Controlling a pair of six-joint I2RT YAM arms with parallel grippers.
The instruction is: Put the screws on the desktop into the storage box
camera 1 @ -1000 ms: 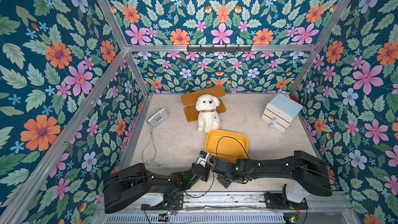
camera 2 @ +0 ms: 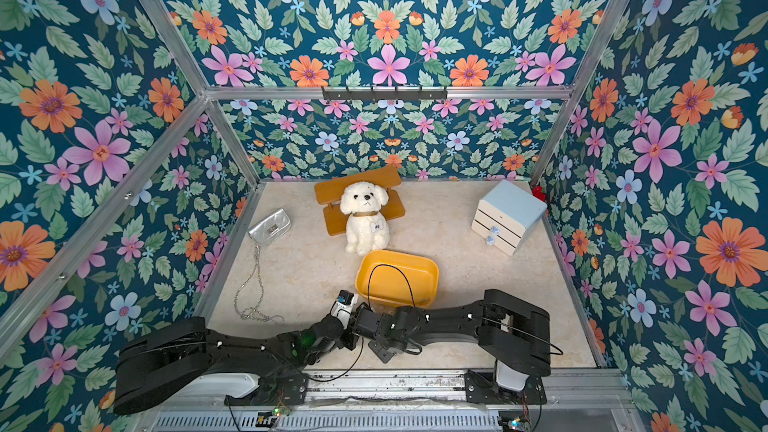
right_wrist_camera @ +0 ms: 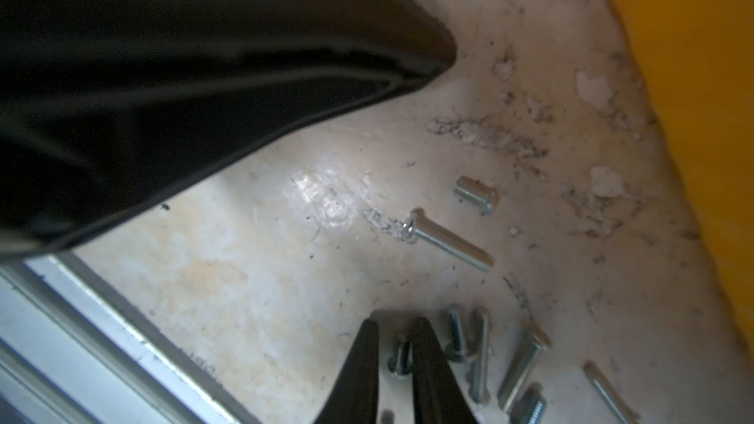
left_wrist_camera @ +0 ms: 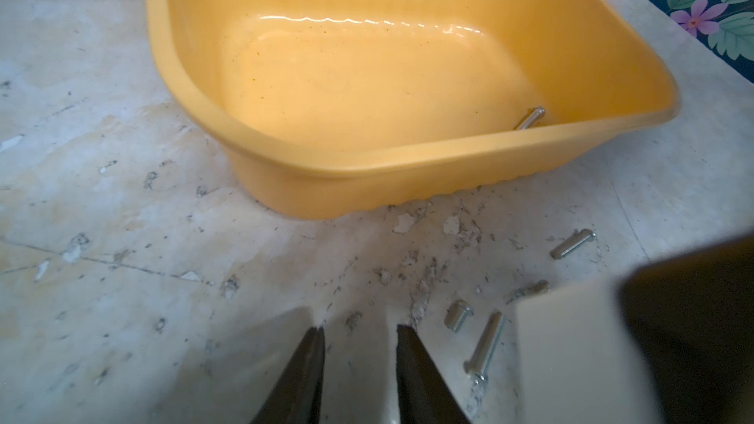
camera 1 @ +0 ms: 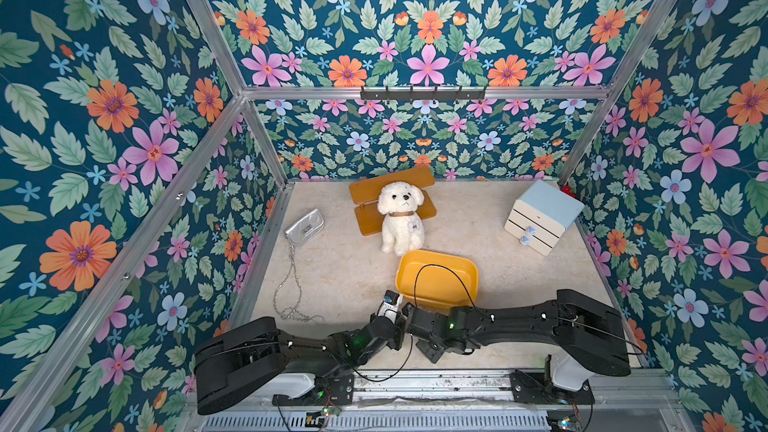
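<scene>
The yellow storage box [camera 1: 437,268] [camera 2: 397,268] sits at the front centre, with a screw [left_wrist_camera: 530,117] inside it. Several screws [right_wrist_camera: 447,242] lie loose on the desktop between the box and the front rail. My right gripper is low among them, fingers slightly apart around a small upright-looking screw [right_wrist_camera: 400,357]; whether it grips it I cannot tell. My left gripper is beside the box, fingers apart with nothing between them. Loose screws [left_wrist_camera: 571,243] also show to its right.
A white toy dog [camera 1: 402,220] on brown boards stands behind the box. A small drawer cabinet [camera 2: 508,216] is at back right, a silver purse with chain [camera 2: 269,225] at left. The two arms are very close together.
Both arms have shifted slightly; the right arm has moved a little leftward. The box and other objects stay in place.
</scene>
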